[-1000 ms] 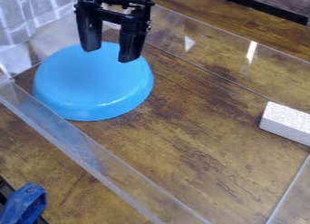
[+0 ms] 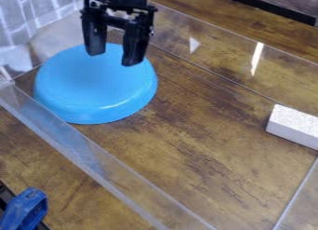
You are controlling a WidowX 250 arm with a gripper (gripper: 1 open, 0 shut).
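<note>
My black gripper point(image 2: 114, 44) hangs at the top of the camera view over a round blue lid-like disc point(image 2: 97, 85), its two dark fingers spread apart and pointing down. It is open, and I see nothing between the fingers. Whether the fingertips touch the disc cannot be told.
A white block point(image 2: 295, 124) lies on the wooden surface at the right. A blue clamp handle point(image 2: 20, 213) is at the bottom left. Clear plastic walls run along the left and right. The middle and lower wooden floor point(image 2: 199, 159) is clear.
My gripper has shifted very slightly over the last second, staying above the blue disc. The disc and block look unmoved.
</note>
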